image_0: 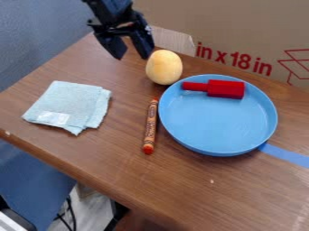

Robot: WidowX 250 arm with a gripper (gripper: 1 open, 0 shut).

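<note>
My dark blue gripper (130,49) is at the top centre, just up and left of a round yellow object (164,68); its fingers point down, and whether they are open is hard to tell. A red cylindrical object with a handle (214,88) lies on the back part of a blue plate (218,124). An orange marker-like stick (151,126) lies left of the plate. A folded pale blue cloth (68,106) lies on the left side of the wooden table (145,189).
A cardboard box (248,36) stands behind the objects. Blue tape (290,155) runs right of the plate. The table's front-left edge drops to the floor, and bare wood fills the front.
</note>
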